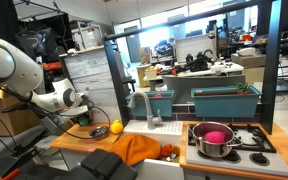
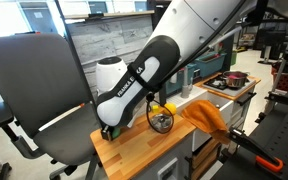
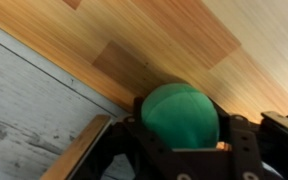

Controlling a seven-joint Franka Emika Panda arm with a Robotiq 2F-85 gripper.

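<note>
A smooth, rounded green object (image 3: 181, 117) lies between the fingers of my gripper in the wrist view, close to the camera. Its lower side is hidden by the dark finger parts, and whether they press on it cannot be made out. In exterior view 1 the white arm (image 1: 62, 97) reaches down to the left end of the wooden counter, with a small patch of the green object (image 1: 85, 121) below the wrist. From the other side, the gripper (image 2: 109, 131) is low over the wooden top (image 2: 144, 150), near its end.
A metal pan (image 1: 99, 131) stands just right of the gripper, with a yellow round object (image 1: 116, 128) beyond it. An orange cloth (image 1: 134, 149) hangs over the counter's front. Farther right are a faucet (image 1: 144, 108) and a pot (image 1: 215, 140). A grey panel (image 1: 99, 82) stands behind.
</note>
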